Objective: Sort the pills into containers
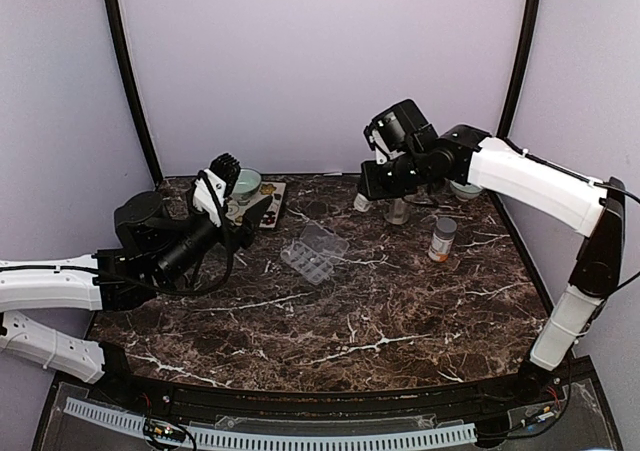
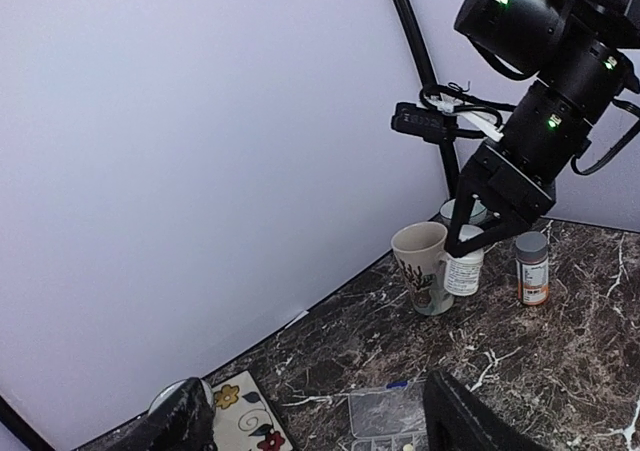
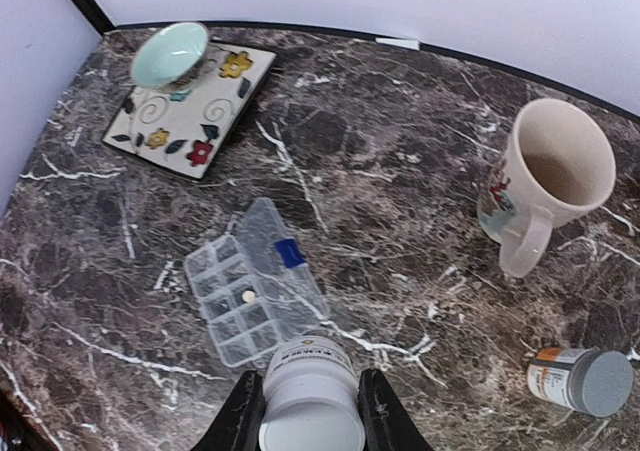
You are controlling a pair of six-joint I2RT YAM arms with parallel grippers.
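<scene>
My right gripper (image 1: 372, 183) is shut on a white pill bottle, held in the air; its top shows close in the right wrist view (image 3: 310, 411). A clear pill organizer (image 1: 308, 262) lies on the marble table with its lid open; a small pale pill (image 3: 248, 296) is in one compartment. My left gripper is open and empty, raised at the left of the top view. A grey-capped bottle (image 1: 441, 241) stands to the right.
A floral tray (image 3: 160, 146) with a green bowl (image 3: 168, 51) sits at the back left. A mug (image 3: 545, 171) stands at the back right, another bowl to the right of it. The front of the table (image 1: 350, 341) is clear.
</scene>
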